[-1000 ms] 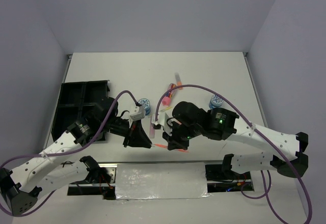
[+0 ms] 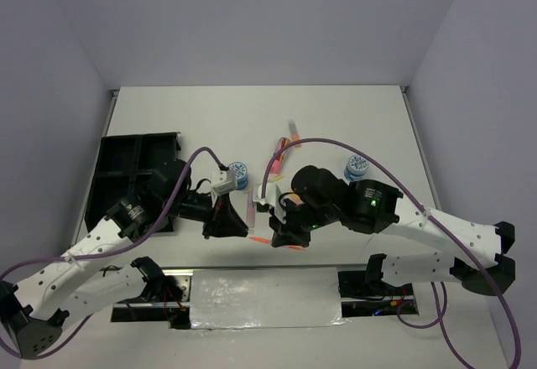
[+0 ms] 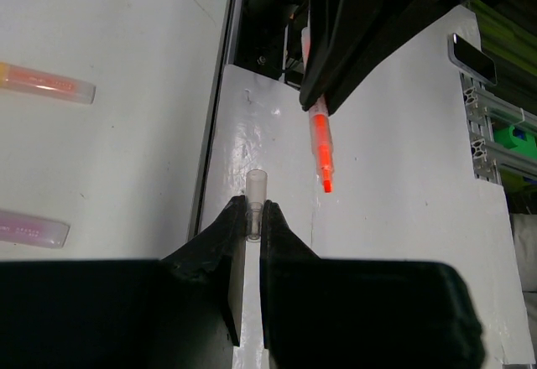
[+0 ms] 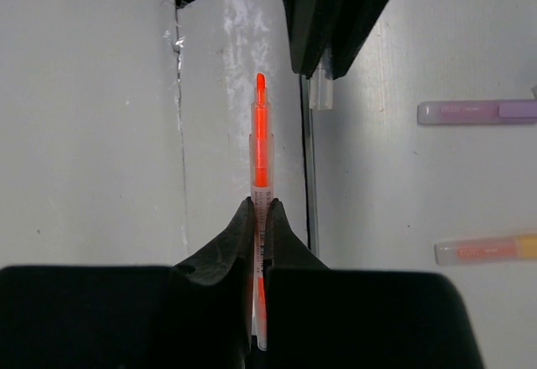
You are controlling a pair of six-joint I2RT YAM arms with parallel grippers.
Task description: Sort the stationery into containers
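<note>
A small clear cap (image 3: pixel 256 186) sticks out from my left gripper, which is shut on it. An uncapped orange marker (image 4: pixel 262 147) is pinched in my right gripper, its bare orange tip pointing outward. From the left wrist view, the marker's tip and the cap stand apart, side by side. Both grippers face each other low over the front of the table in the top view. On the left stands a black compartment tray (image 2: pixel 117 176), partly covered by the left arm. A purple marker (image 4: pixel 470 112) and an orange-yellow marker (image 4: pixel 482 250) lie loose.
Two blue-and-white round items (image 2: pixel 238 173) stand on the table, one left of the middle and one right. Near the middle lie a pink-red marker (image 2: pixel 278 158) and another orange-tipped one (image 2: pixel 294 131). The back of the white table (image 2: pixel 201 109) is clear.
My right gripper has shifted slightly up and to the left with the marker. The left arm looks almost still, and the loose items have not moved.
</note>
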